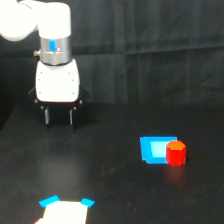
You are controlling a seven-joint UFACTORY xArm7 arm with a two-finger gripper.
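My gripper (59,121) hangs in the upper left, white with a grey wrist above it. Its two dark fingers point down and stand apart, with nothing visible between them. Well to its right, a red block (176,153) is on the dark table, at the right edge of a blue square (146,143) with a paler centre. The block hides part of that square; whether it rests on the square or just beside it, I cannot tell.
A white object (65,213) with blue pieces (49,201) at its corners is cut off by the bottom edge at left. Dark table (100,165) lies bare between it and the red block. A black curtain (150,50) hangs behind.
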